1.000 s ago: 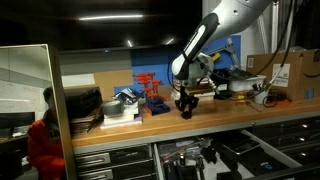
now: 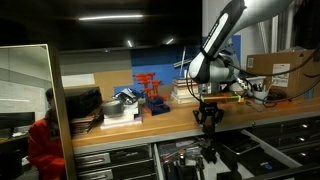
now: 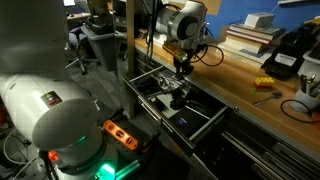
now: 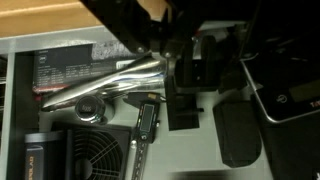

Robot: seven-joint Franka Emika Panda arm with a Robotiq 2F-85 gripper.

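My gripper [image 2: 209,107] is over the front edge of the bench, above the open drawer [image 3: 212,125]. It is shut on a small black object [image 2: 209,125], whose exact shape is hard to make out against the dark fingers. In the wrist view the gripper shows at top centre, dark and partly lost in shadow. Below it in the drawer lie a shiny metal tool [image 4: 110,82], a digital caliper [image 4: 147,122], a round metal part [image 4: 90,108] and a black flat piece [image 4: 237,133].
The wooden benchtop [image 2: 150,127] carries stacked books [image 3: 250,35], a red and yellow block [image 3: 264,84] and a metal spoon [image 3: 267,98]. A black fan-like grille [image 4: 100,150] and a black device with a display [image 4: 292,90] fill parts of the drawer.
From over the benchtop, my gripper has moved right and toward the front with the dark object, coming lower over the drawer. The drawer stays open.
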